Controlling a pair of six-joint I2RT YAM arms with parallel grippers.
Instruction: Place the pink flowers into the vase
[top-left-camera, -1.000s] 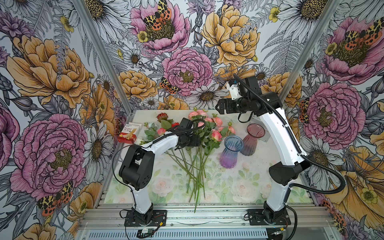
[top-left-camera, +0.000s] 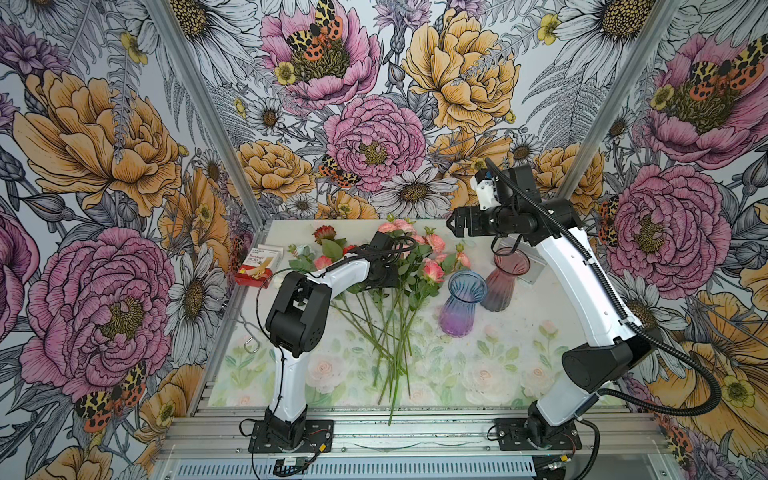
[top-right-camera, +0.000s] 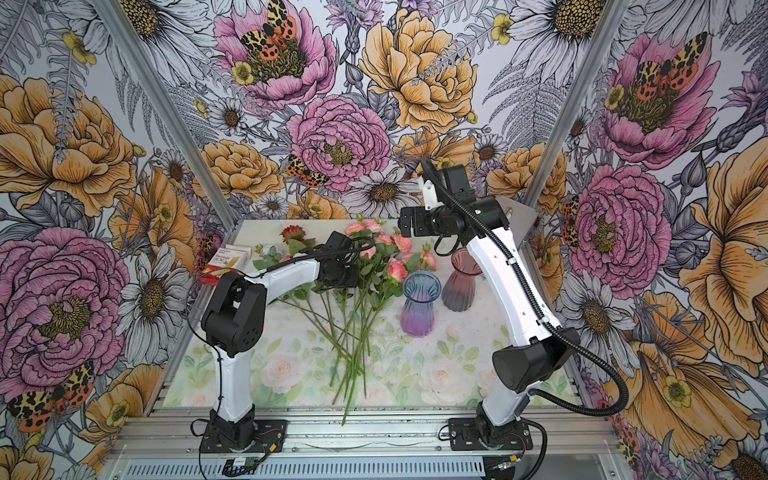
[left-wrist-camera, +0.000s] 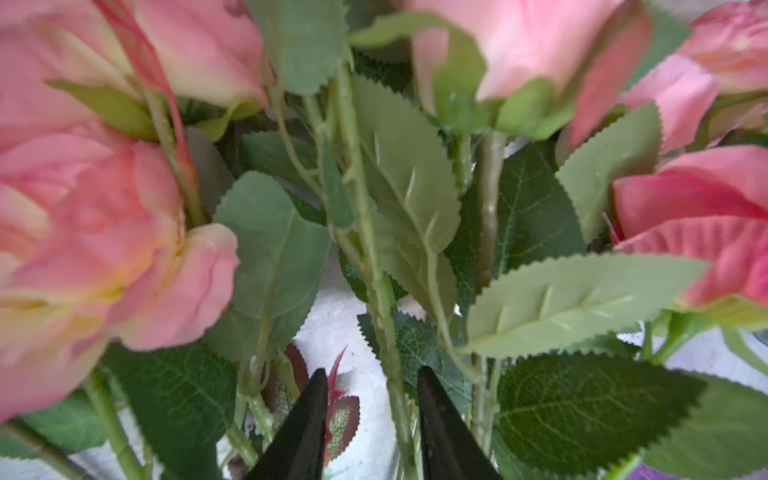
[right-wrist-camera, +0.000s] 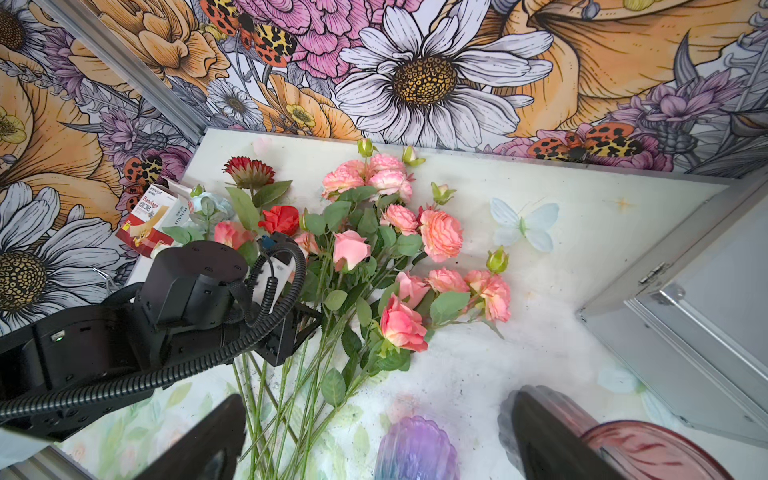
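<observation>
Pink flowers (right-wrist-camera: 441, 234) lie bunched on the table, their long green stems (right-wrist-camera: 272, 416) stretching toward the front edge. My left gripper is over the bunch with fingers apart; one green stem (left-wrist-camera: 384, 320) passes between its fingers, with no visible grip on it. Pink blooms (left-wrist-camera: 120, 264) and leaves crowd around those fingers. A vase, blue at the top and purple below (top-left-camera: 461, 304), stands right of the bunch. Beside it is a reddish vase (top-left-camera: 505, 278). My right gripper hovers open above the table, nothing between its fingers.
Red flowers (right-wrist-camera: 249, 172) and a bandage box (right-wrist-camera: 152, 216) sit at the back left. A grey metal panel (right-wrist-camera: 680, 312) stands on the right. The table front, right of the stems, is clear.
My left arm's elbow has risen and shifted right, and its gripper has moved slightly over the bunch. My right arm has moved a little to the right. The flowers and vases look unmoved.
</observation>
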